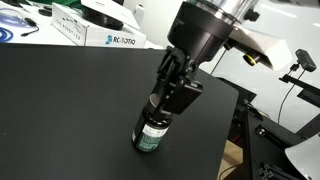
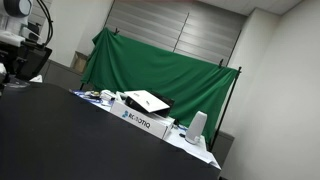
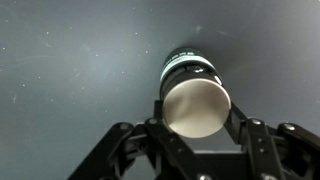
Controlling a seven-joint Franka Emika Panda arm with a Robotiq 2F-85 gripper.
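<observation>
A dark bottle with a green and white label stands on the black table. Its pale round lid faces the wrist camera, with a finger on either side. My gripper is shut on the bottle at its lid. From the side, the gripper hides most of the lid, and the bottle's base appears to rest on the table. In exterior view 2 part of the arm shows at the left edge, and the bottle cannot be made out clearly.
A white ROBOTIQ box sits at the back of the table, with blue cables to its left. The black table is clear left of the bottle. A green curtain hangs behind.
</observation>
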